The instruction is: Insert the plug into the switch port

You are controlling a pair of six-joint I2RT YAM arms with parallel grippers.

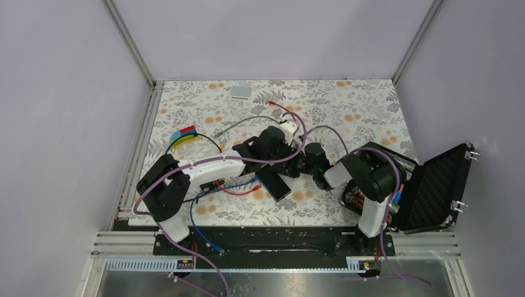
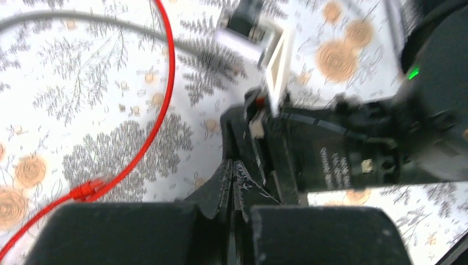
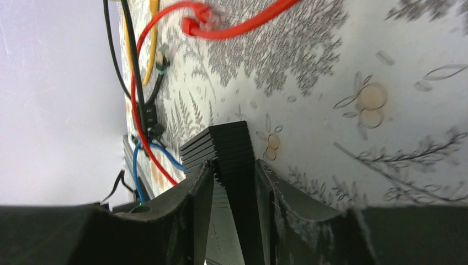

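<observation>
A black switch box (image 1: 274,183) lies on the patterned mat at the centre, under both grippers. My left gripper is shut, nothing visible between its fingertips, and sits just beside the right gripper's dark body. My right gripper is part open, its fingertips at the black box (image 3: 232,135), one either side of its near part. The box's ports and the plug meant for it cannot be made out clearly.
Red cables (image 2: 143,146), a grey cable (image 1: 241,122) and blue cables (image 3: 136,165) lie around the box. An open black case (image 1: 436,189) stands at the right. The mat's back area is mostly clear.
</observation>
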